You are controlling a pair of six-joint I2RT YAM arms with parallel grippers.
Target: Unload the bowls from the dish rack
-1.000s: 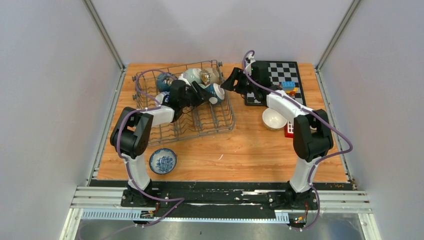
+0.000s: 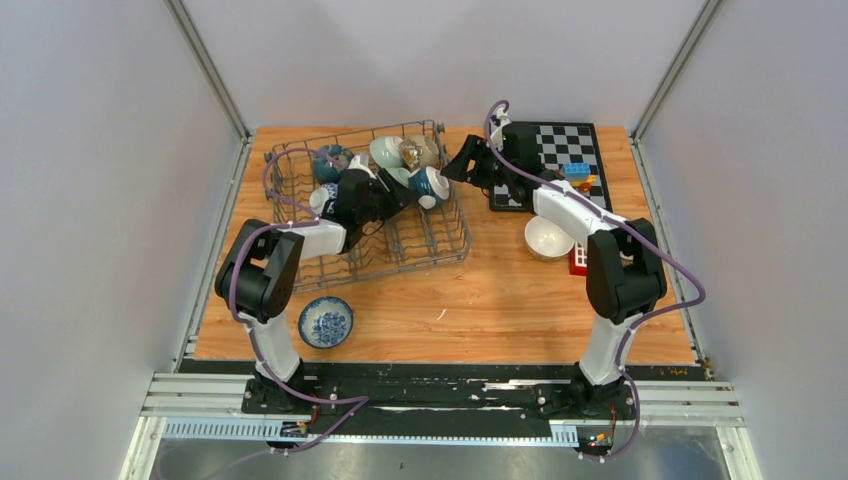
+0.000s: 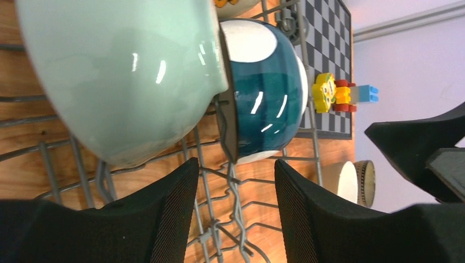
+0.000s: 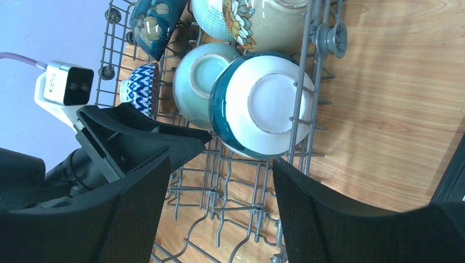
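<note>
A dark teal and white bowl leans on its side at the right end of the wire dish rack. Next to it is a pale green bowl, partly covered by the teal one in the right wrist view. Just short of these two, my left gripper is partly open and nothing sits between its fingers. My right gripper hangs open and empty beyond the rack's right side, close to the teal bowl. Other bowls in the rack include a flowered one, a dark blue one and a blue-patterned one.
On the table, a blue-and-white bowl rests at front left and a white bowl at right. A checkered board with toy blocks lies at the back right. The front middle of the table is clear.
My left gripper has drawn back slightly to the left, uncovering more of the pale green bowl. The right arm and the bowls show no clear movement.
</note>
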